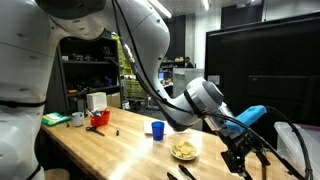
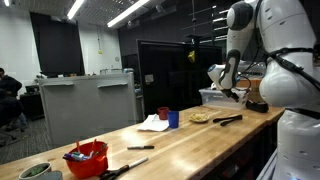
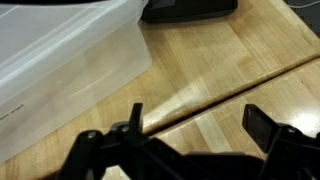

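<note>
My gripper is open, its two dark fingers far apart at the bottom of the wrist view. Only bare wooden tabletop (image 3: 205, 85) with a dark seam shows between and ahead of them. A clear plastic bin (image 3: 80, 85) fills the upper left of that view, apart from the fingers. In exterior view 1 the gripper (image 1: 250, 164) points down at the right, in front of the pale bin (image 1: 307, 148). A plate of yellowish food (image 1: 184, 151) lies to its left.
A blue cup (image 1: 158, 130) and red mug (image 1: 178, 125) stand behind the plate. Dark-handled utensils (image 1: 187, 173) lie near the front edge. A red bowl (image 2: 86, 160) and white cloth (image 2: 154, 123) are farther along. A black object (image 3: 190, 9) borders the bin.
</note>
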